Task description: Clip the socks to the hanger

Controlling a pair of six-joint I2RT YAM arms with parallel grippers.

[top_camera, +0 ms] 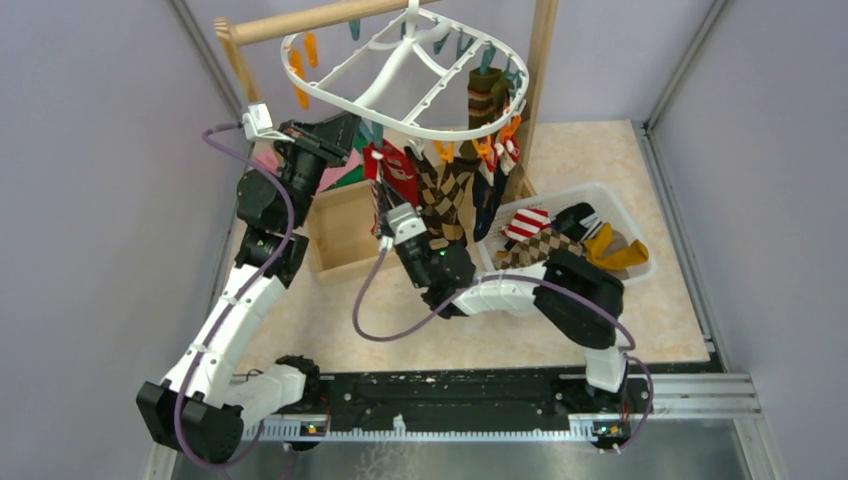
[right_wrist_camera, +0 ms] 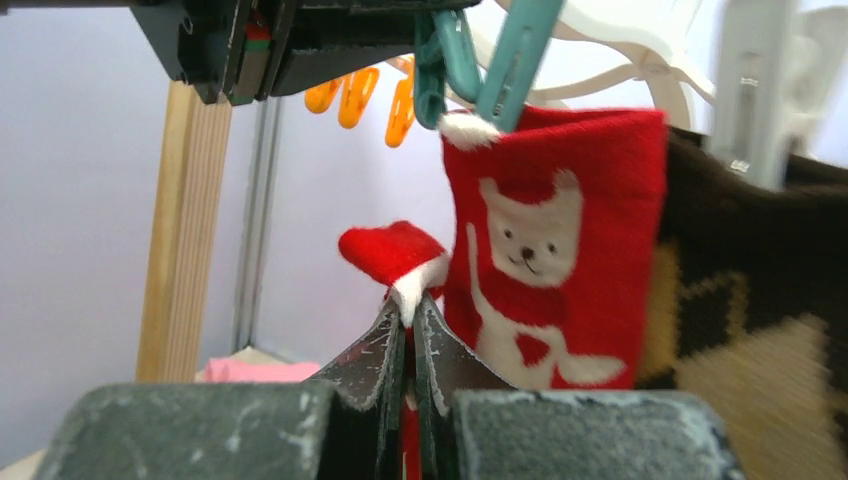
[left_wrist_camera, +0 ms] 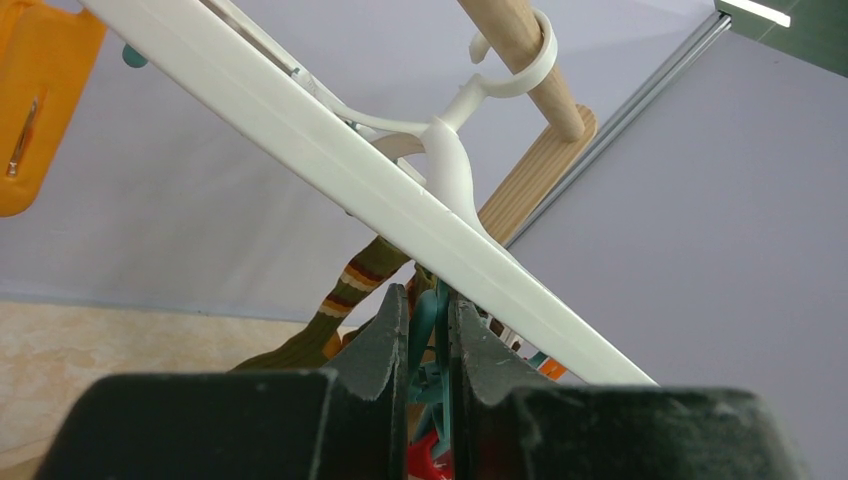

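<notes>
The white hanger (top_camera: 470,132) carries socks on clips: olive striped (top_camera: 485,95), brown argyle (top_camera: 440,205) and red ones. My left gripper is shut on a teal clip (left_wrist_camera: 441,320) just under the ring. In the right wrist view, a red sock (right_wrist_camera: 610,230) with a white animal hangs beneath teal clips (right_wrist_camera: 520,55), its top left corner near them; whether it is pinched there I cannot tell. My right gripper is shut on another red-and-white sock's edge (right_wrist_camera: 395,250), left of that hanging sock.
A white basket (top_camera: 635,275) of loose socks is at the right. A wooden box (top_camera: 335,255) lies below the hanger inside the wooden frame (top_camera: 540,50). The front of the table (top_camera: 500,340) is clear.
</notes>
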